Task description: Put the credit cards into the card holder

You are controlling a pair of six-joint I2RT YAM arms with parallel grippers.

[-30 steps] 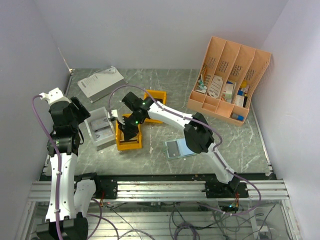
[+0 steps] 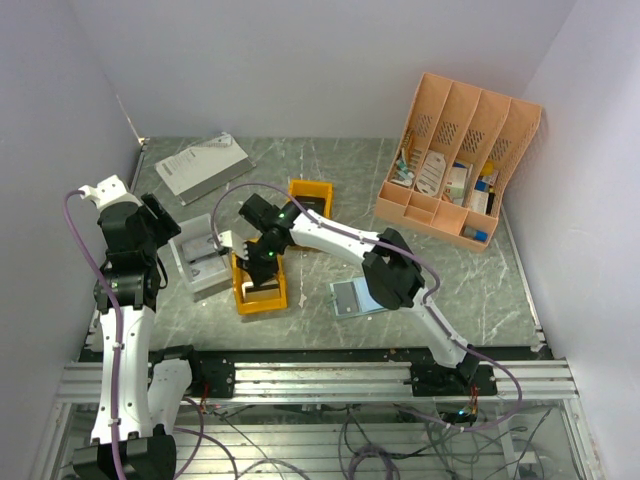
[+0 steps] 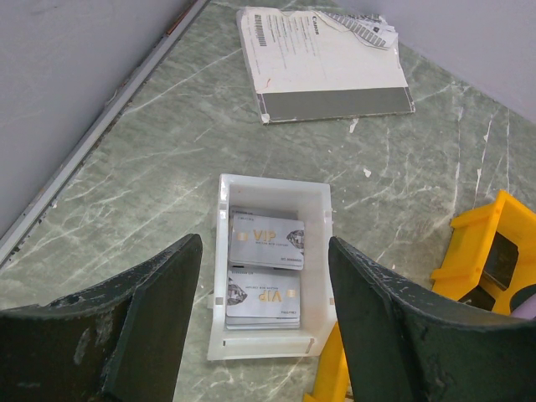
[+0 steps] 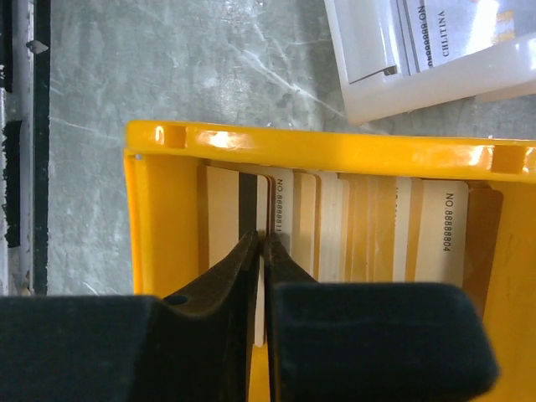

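Note:
My right gripper reaches down into a yellow bin point(image 4: 335, 144) holding a row of upright cards point(image 4: 440, 219). Its fingertips are very close together, and the pale edge of one card point(image 4: 260, 322) shows between them; whether they press on it is unclear. A flat, pale blue and grey item point(image 2: 357, 298), perhaps the card holder, lies on the table right of the bin. High over the left side, my left gripper stands open and empty. Below it is a white box point(image 3: 318, 209) with silver VIP cards point(image 3: 264, 293).
A second yellow bin point(image 2: 322, 188) sits behind the right gripper. At the back left lies a carton point(image 2: 205, 167), and an orange organizer point(image 2: 455, 150) with stationery fills the back right. The table's right front point(image 2: 460, 290) is clear.
The right arm's gripper has shifted slightly toward the front within the yellow bin. My left arm has stayed in place, and the yellow bin under my right gripper has shifted slightly toward the front, while the other objects look unmoved.

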